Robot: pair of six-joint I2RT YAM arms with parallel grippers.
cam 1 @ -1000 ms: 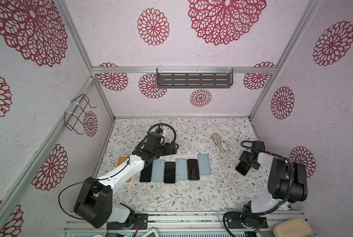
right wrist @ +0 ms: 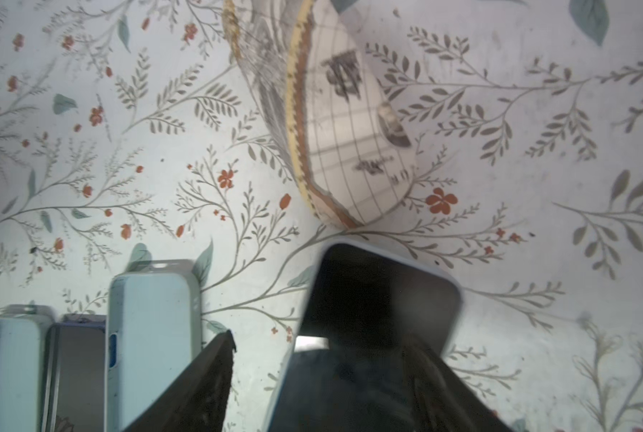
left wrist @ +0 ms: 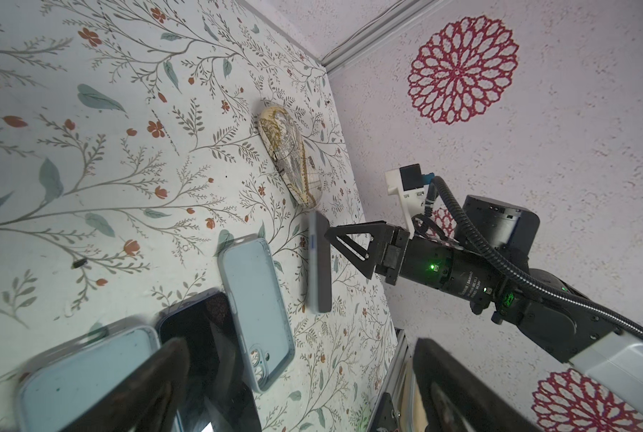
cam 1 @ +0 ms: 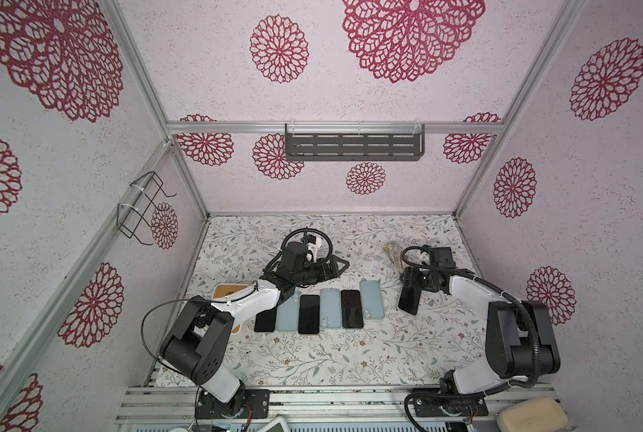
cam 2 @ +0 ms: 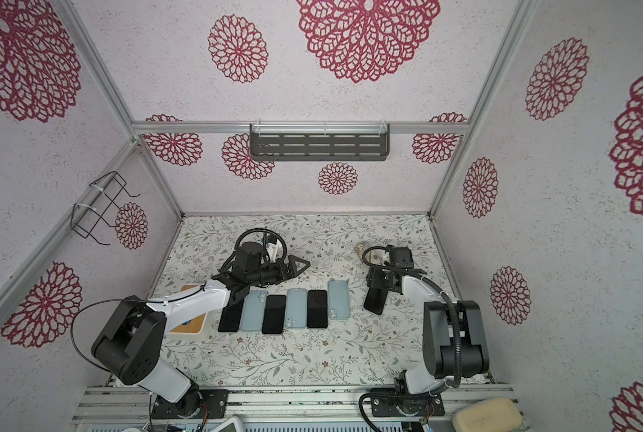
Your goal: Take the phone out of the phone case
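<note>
A black phone point(cam 1: 410, 298) is held above the table at the right, also in the right wrist view point(right wrist: 364, 302), slightly apart from the row. My right gripper holds it, its fingers part open, one each side of the phone in the right wrist view. My left gripper point(cam 1: 335, 265) hovers open above the middle of the table, empty. The row holds pale blue cases point(cam 1: 371, 298) and black phones point(cam 1: 309, 314) lying side by side.
A crumpled clear and beige pouch point(right wrist: 350, 144) lies behind the right phone. An orange item point(cam 2: 188, 327) lies at the far left, partly hidden by the left arm. The back middle of the table is clear.
My right gripper has moved left and back, and the black phone beneath it has shifted left as well. My left gripper has moved rightward.
</note>
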